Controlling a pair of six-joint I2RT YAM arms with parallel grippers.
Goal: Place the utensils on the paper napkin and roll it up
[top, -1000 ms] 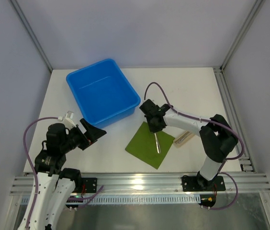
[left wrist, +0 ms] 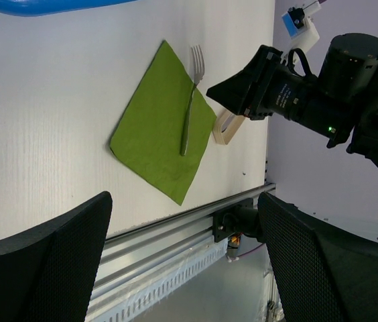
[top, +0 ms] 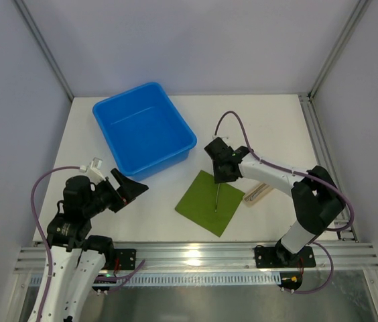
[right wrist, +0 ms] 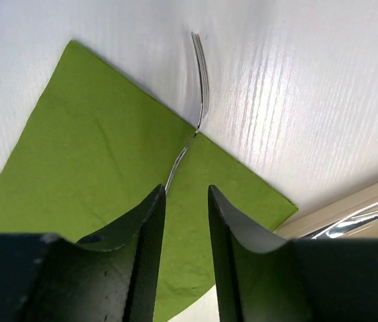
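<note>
A metal fork (left wrist: pixel 192 100) lies across the green napkin (left wrist: pixel 152 127). Its handle rests on the cloth, while its tines (right wrist: pixel 202 80) stick out past one edge onto the white table. In the right wrist view the fork appears narrow, as if turned on its side. My right gripper is over the napkin, its fingers (right wrist: pixel 150 228) apart; the handle runs down toward the left finger, which hides the rest. From the left wrist view the fork seems to lie free beside that gripper. Away to the left, my left gripper (top: pixel 132 190) stands open and empty.
A wooden holder (top: pixel 257 193) sits right of the napkin, with shiny metal utensils (right wrist: pixel 363 218) inside. The large blue bin (top: pixel 169 163) takes up the back left. Bare table (top: pixel 269 131) stretches behind the right arm.
My right gripper shifted slightly right. The fork's handle looked broad and bright a second ago and is thin now. The left arm stayed put.
</note>
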